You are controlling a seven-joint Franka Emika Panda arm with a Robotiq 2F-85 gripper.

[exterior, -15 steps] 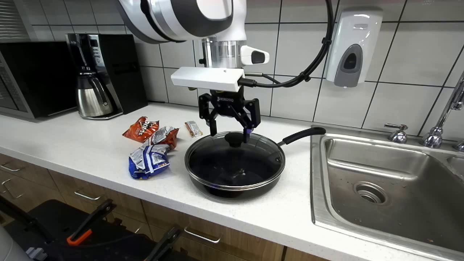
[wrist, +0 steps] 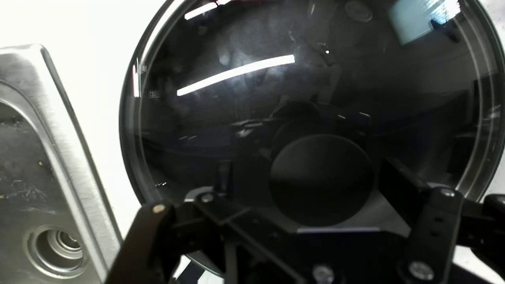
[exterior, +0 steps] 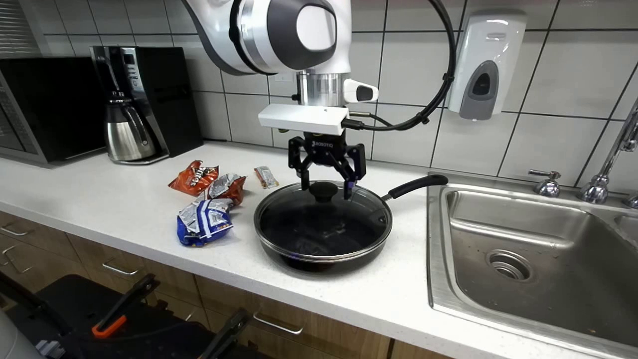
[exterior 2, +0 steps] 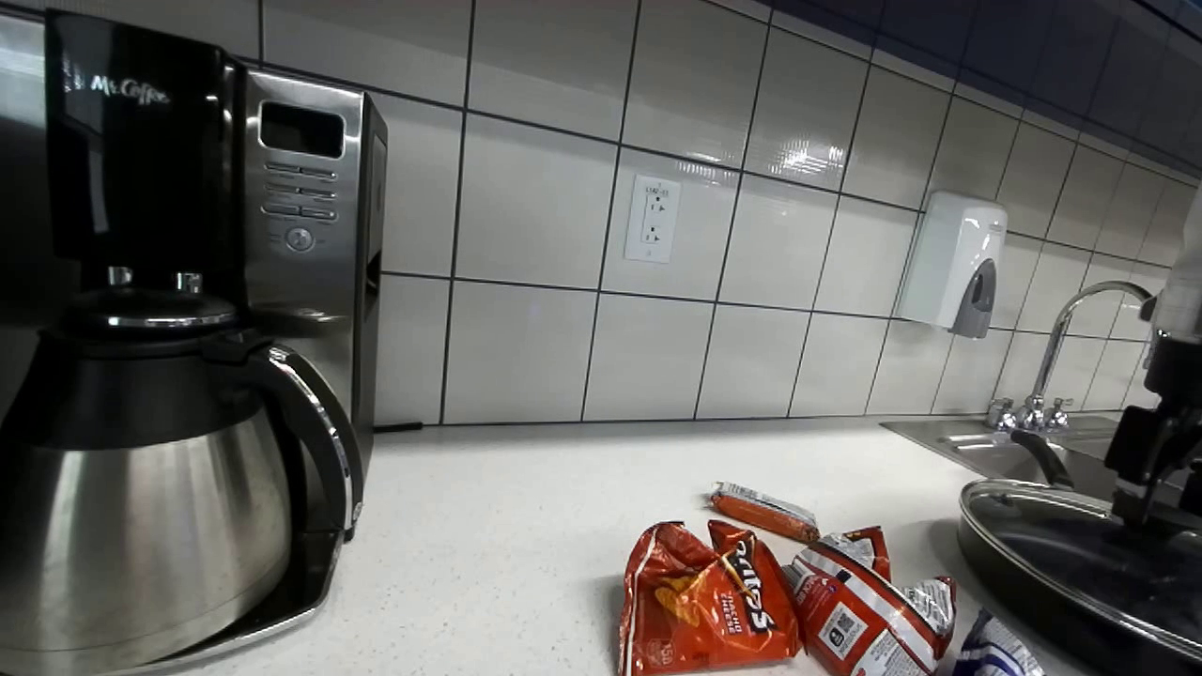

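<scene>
A black pan [exterior: 326, 267] stands on the counter under a glass lid [exterior: 317, 230] with a round black knob [exterior: 323, 191]. Over the lid my gripper [exterior: 326, 191] points down, open. In exterior view 1 its fingertips appear on either side of the knob. From the wrist view, the knob [wrist: 322, 180] lies between the two spread fingers, with gaps visible at both sides. Only part of the gripper [exterior 2: 1138, 507] and the lid show at the right edge of exterior view 2.
Left of the pan lie a blue chip bag [exterior: 204, 224], red chip bags [exterior: 195, 177] and a small wrapped bar [exterior: 266, 177]. The pan's handle [exterior: 416, 186] reaches toward the steel sink [exterior: 437, 251]. A coffee maker [exterior: 169, 101] stands farther left.
My gripper has shifted right and slightly down, so that the knob now appears between its fingertips instead of nearer the right one. The pan, lid and bags have stayed put.
</scene>
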